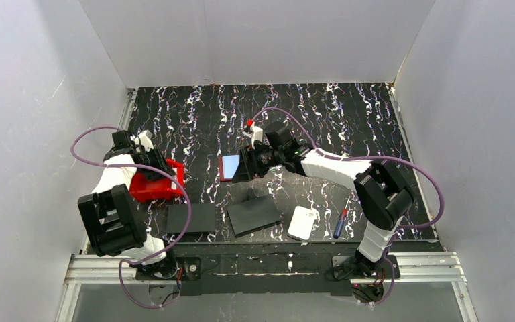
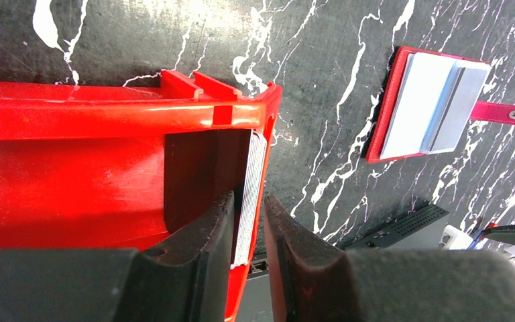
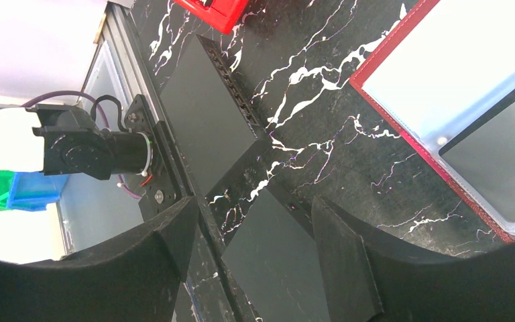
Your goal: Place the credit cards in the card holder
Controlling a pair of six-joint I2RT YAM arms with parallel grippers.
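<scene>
A red tray (image 2: 67, 114) at the left holds a stack of cards (image 2: 251, 194) standing on edge along its right wall, a dark face toward the inside. My left gripper is down at that stack, fingertips close together over it; whether a card is between them is hidden. The card holder (image 2: 387, 100), red with pale sleeves and a pink strap, lies open to the right of the tray, at mid-table in the top view. My right gripper hangs just beside and over the holder, its fingers apart with nothing between them.
Dark flat plates (image 1: 191, 218) lie along the near edge. A white rectangular object (image 1: 302, 223) and a screwdriver (image 1: 340, 221) lie at the near right. The back of the table is clear.
</scene>
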